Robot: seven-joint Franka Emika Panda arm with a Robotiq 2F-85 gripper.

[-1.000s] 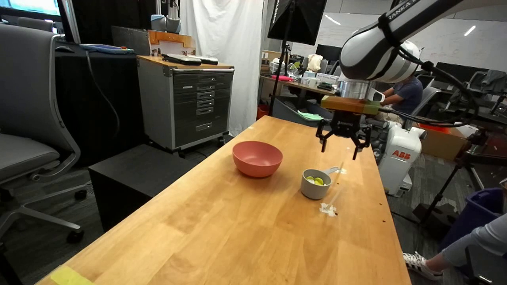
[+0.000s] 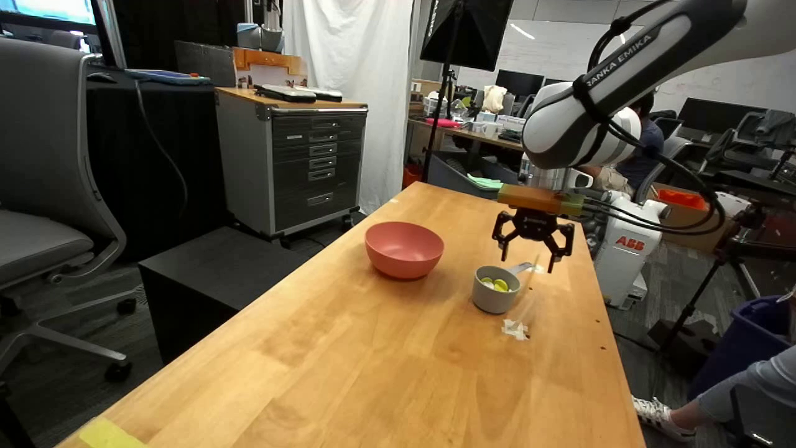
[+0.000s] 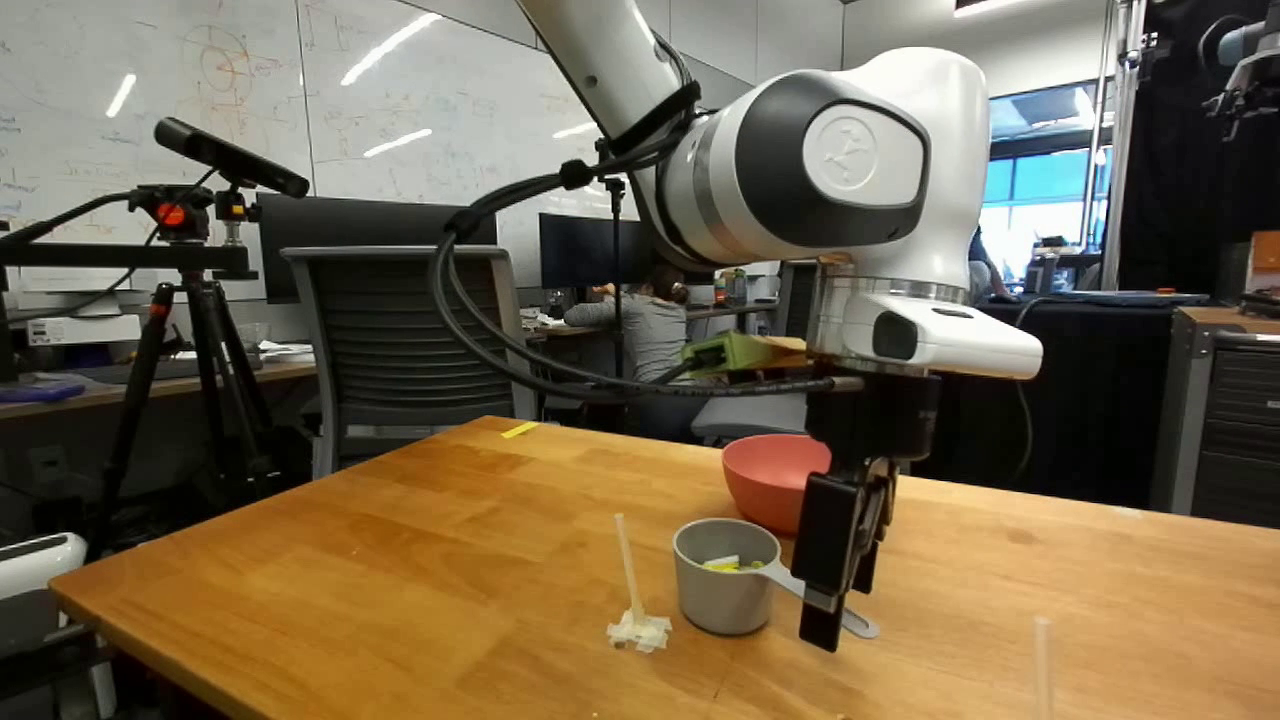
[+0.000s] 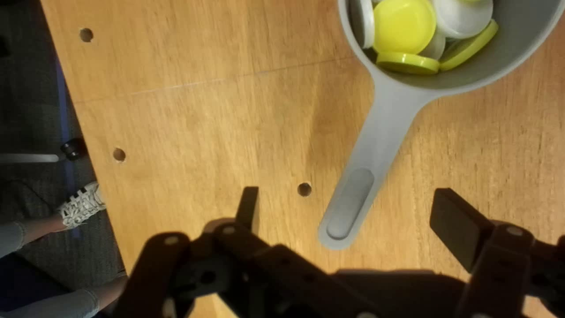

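Note:
A grey measuring cup (image 2: pixel 493 300) stands upright on the table, holding yellow and white discs (image 4: pixel 405 32). Its long handle (image 4: pixel 365 169) points toward my gripper, which is open. In the wrist view the handle's end lies between the spread fingers, touching neither. Exterior view 1 has the gripper (image 2: pixel 532 256) above the table, on the handle side of the cup. The pink bowl (image 2: pixel 403 250) sits to the left of the cup there; its inside looks empty from that side. In exterior view 2 the gripper (image 3: pixel 828 612) partly covers the bowl (image 3: pixel 768 474) and the handle.
Thin clear sticks, one of them (image 3: pixel 629 564) close beside the cup, rise from taped spots on the wooden table (image 2: pixel 358 358). Another stick (image 3: pixel 1042 672) stands at the front in exterior view 2. The table's near half in exterior view 1 is bare.
My gripper has come down toward the table and slightly left in exterior view 1, still open. Cup and bowl have not moved.

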